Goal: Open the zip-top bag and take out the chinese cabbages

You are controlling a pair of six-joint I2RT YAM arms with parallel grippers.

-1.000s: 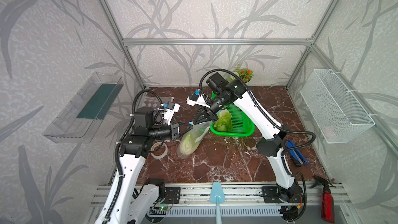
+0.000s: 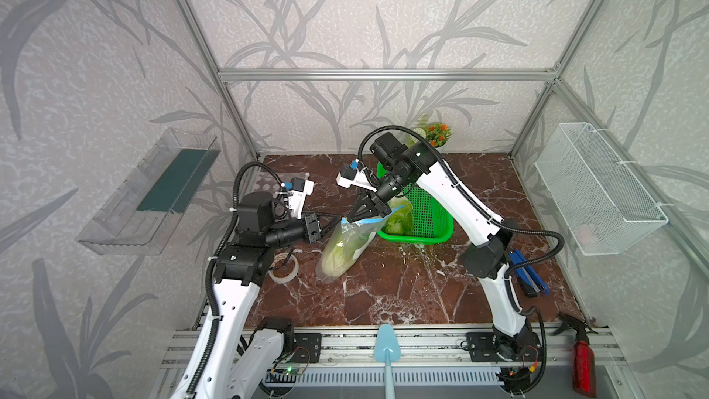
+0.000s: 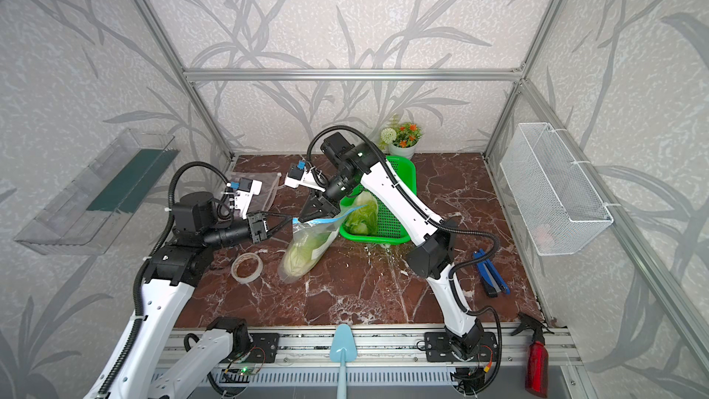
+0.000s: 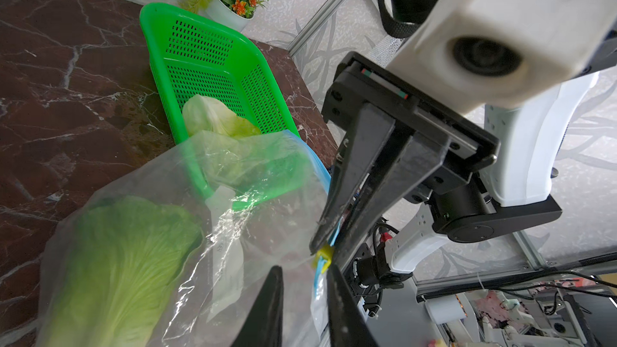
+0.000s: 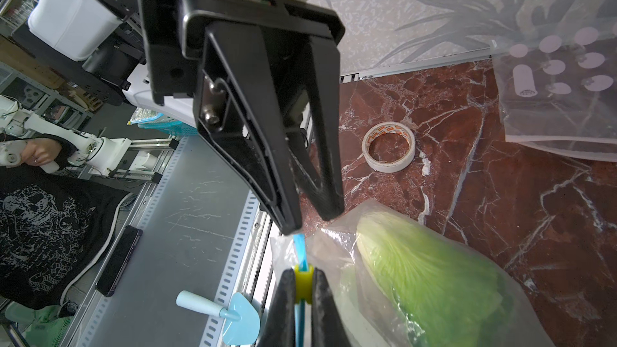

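Note:
The clear zip top bag [image 2: 350, 245] hangs below my grippers, its blue zip strip [image 3: 325, 219] along the top. Inside is a pale green cabbage [image 5: 430, 270]. My right gripper is shut on the yellow slider [image 5: 304, 286] at the end of the strip. Close beside it, my left gripper is part open, with a gap between its fingertips and nothing visibly gripped. Another cabbage [image 3: 362, 214] lies in the green basket [image 3: 407, 199]. Whether the zip is parted cannot be seen.
A tape roll [image 5: 388, 147] lies left of the bag, and a flat clear bag [image 5: 565, 90] farther back. A flower pot [image 3: 402, 150] stands behind the basket. A blue-handled tool [image 2: 528, 273] lies at right. Counter in front is mostly clear.
My right gripper has shifted slightly right. More of the blue strip now shows to the right of its fingers. My left gripper has drawn back a little to the left.

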